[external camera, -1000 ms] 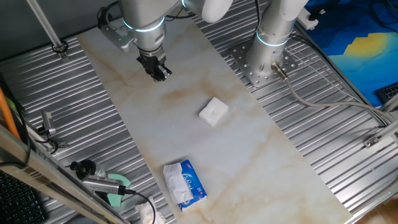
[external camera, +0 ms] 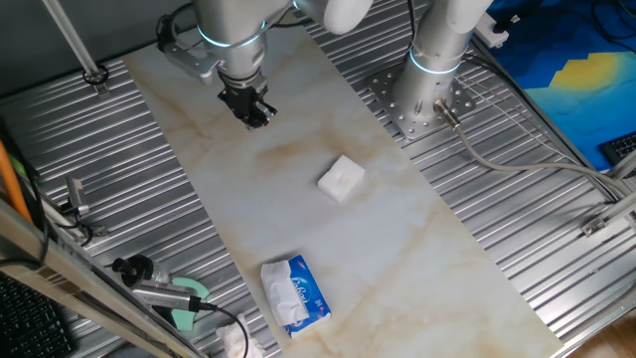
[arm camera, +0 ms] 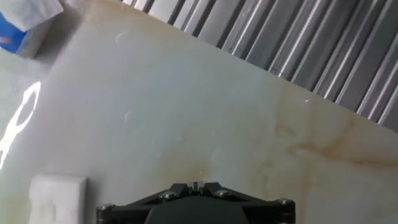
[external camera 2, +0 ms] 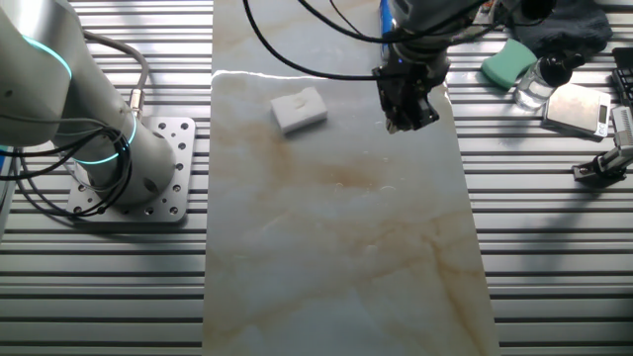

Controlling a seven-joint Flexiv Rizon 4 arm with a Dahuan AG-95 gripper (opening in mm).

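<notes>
My black gripper shows at the bottom of the wrist view, its fingertips together and nothing visible between them. In exterior view 1 the same gripper (external camera: pixel 260 114) hangs above the far part of the marble-patterned board. A white block (external camera: pixel 342 179) lies on the board, apart from the gripper; only part of this block (arm camera: pixel 57 199) shows at the lower left of the wrist view. Nearer the board's front left edge sits a blue tissue pack (external camera: pixel 310 295) with a white tissue sticking out. One corner of the pack (arm camera: pixel 34 38) is in the wrist view.
Bare marble-patterned board (external camera 2: pixel 336 267) surrounds the block. The robot base (external camera: pixel 422 99) stands on slatted metal to the right in exterior view 1. Beyond the board's other edge are a green object (external camera 2: pixel 508 63), a clear bottle (external camera 2: pixel 535 84) and a small scale (external camera 2: pixel 578 109).
The arm and gripper have shifted only slightly. The white block and the tissue pack lie where they were.
</notes>
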